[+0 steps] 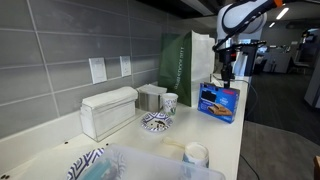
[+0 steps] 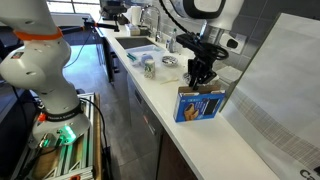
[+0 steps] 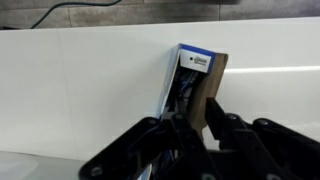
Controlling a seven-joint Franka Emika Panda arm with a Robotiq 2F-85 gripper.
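A blue box with a picture on its front stands upright near the far end of the white counter. Its top is open in the wrist view, with a brown cardboard flap along one side and dark, bluish contents inside. My gripper points down at the box's open top and is shut. The fingers look dark and blend into the box's shadowed inside, so what lies between them cannot be made out.
Behind the box stands a green and white panel or bag. Nearer on the counter are a patterned bowl, a cup, a white container and a clear bin. Bare counter surrounds the box on its open side.
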